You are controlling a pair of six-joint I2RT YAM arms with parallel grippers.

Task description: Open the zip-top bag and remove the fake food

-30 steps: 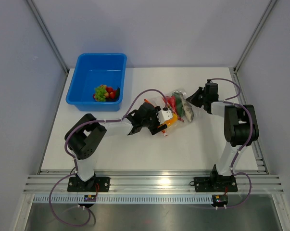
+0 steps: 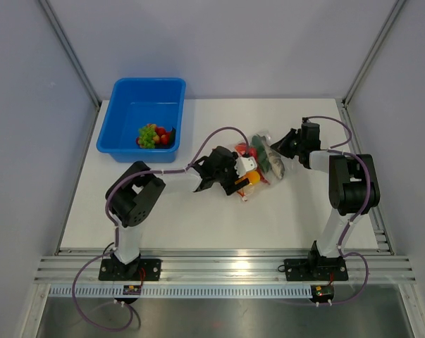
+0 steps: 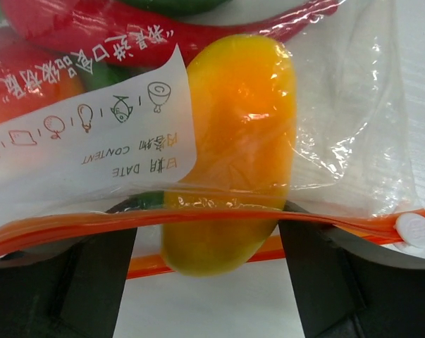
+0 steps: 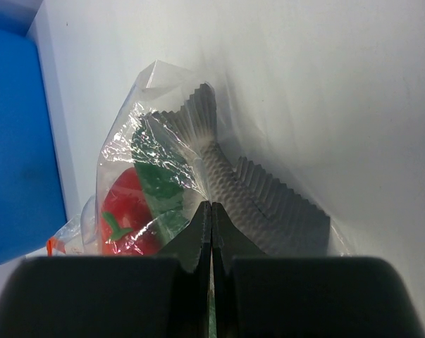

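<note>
The clear zip top bag lies on the table with its orange zip edge parted. A yellow-orange fake food piece pokes its lower end out of that mouth. My left gripper straddles this piece, fingers apart on both sides, with a gap at the left finger; its tips reach in under the near zip edge. Red and green pieces and a grey fish are inside. Over the bag's far end, my right gripper is shut beside the fish; whether film is pinched there cannot be told.
A blue bin at the back left holds green grapes and some red pieces. A white slider sits at one end of the zip. The table's front and right parts are bare.
My left gripper has shifted slightly to the right, towards the bag. The orange edge left of it shows less than before. The right arm looks almost still.
</note>
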